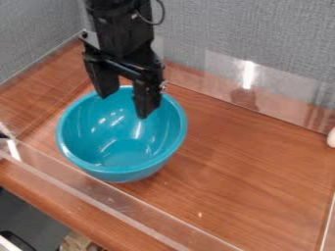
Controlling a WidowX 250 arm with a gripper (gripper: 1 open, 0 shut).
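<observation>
A turquoise bowl (pixel 120 147) stands on the wooden table at centre-left. The black gripper (pixel 124 86) hangs over the back half of the bowl, open, its two fingers spread apart and pointing down. I see nothing held between them. The arm hides part of the bowl's back rim.
The wooden surface (pixel 249 176) to the right of the bowl is clear, with a clear plastic barrier along its edges. A white object (pixel 330 138) is cut off at the right edge. A grey textured wall stands behind.
</observation>
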